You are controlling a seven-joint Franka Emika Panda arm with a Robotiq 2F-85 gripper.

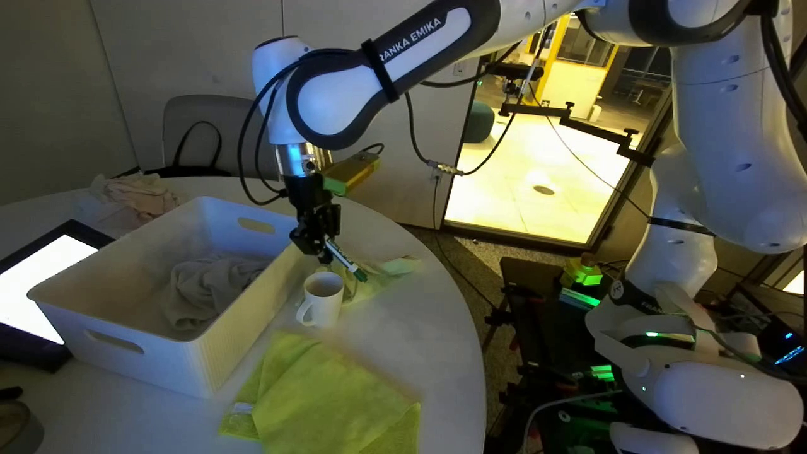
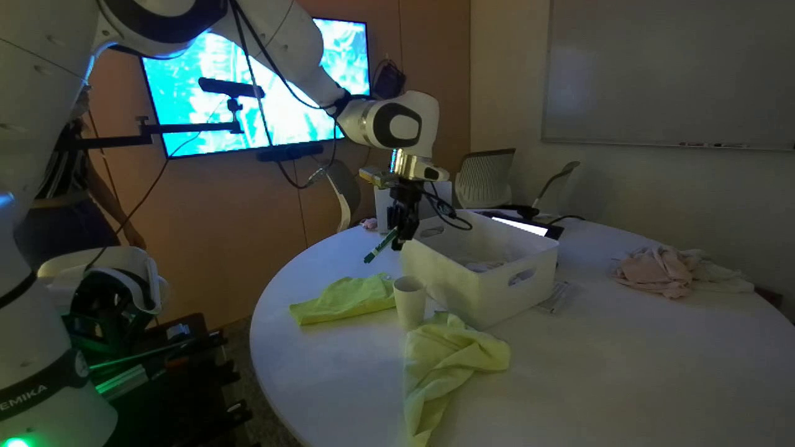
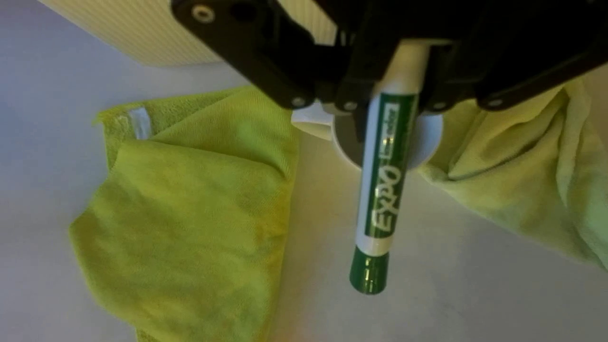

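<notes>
A white marker with a green label and green end sticks out slantwise from my gripper, which is shut on its white end. In exterior view 1 the gripper hangs over the table just above and behind a white mug. The marker points down and to the right there, clear of the mug. Below the marker in the wrist view, the mug is partly covered by the marker and the fingers. Exterior view 2 has the marker tilted above the table, apart from the mug.
A large white bin holding a grey cloth stands right beside the mug. One yellow-green cloth lies in front of the mug, and another lies behind it. The table's right edge is bare.
</notes>
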